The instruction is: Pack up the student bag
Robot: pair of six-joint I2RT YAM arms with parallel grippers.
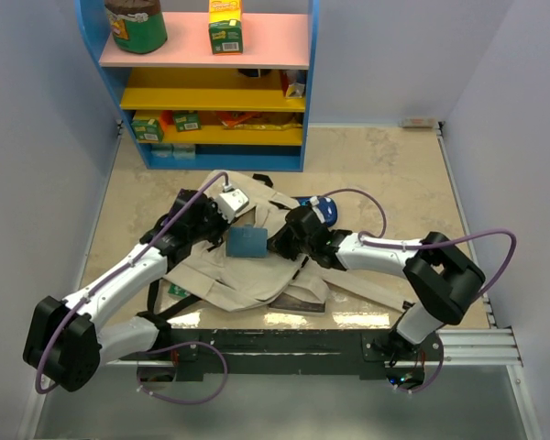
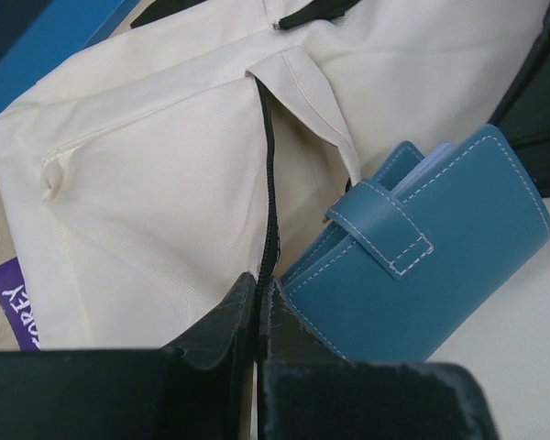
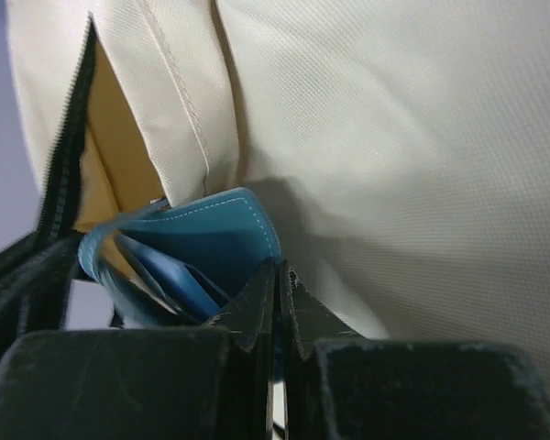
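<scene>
A cream fabric bag (image 1: 247, 280) lies spread on the floor, its zipped mouth partly open. In the left wrist view, my left gripper is shut on the black zipper edge (image 2: 271, 202) of that opening. The blue notebook (image 2: 440, 247), with a strap clasp and papers inside, tilts beside the zipper, its strap end at the opening. My right gripper is shut on the notebook's cover edge, which runs between the fingertips in the right wrist view. From above, the notebook sits between both grippers over the bag; how far its lower end enters is hidden.
Behind the bag stands a shelf (image 1: 215, 90) with boxes and packets. A blue pouch (image 1: 325, 210) lies behind the right arm. A purple tag (image 2: 16, 302) shows at the bag's side. Bare floor (image 1: 394, 174) is free at the back right.
</scene>
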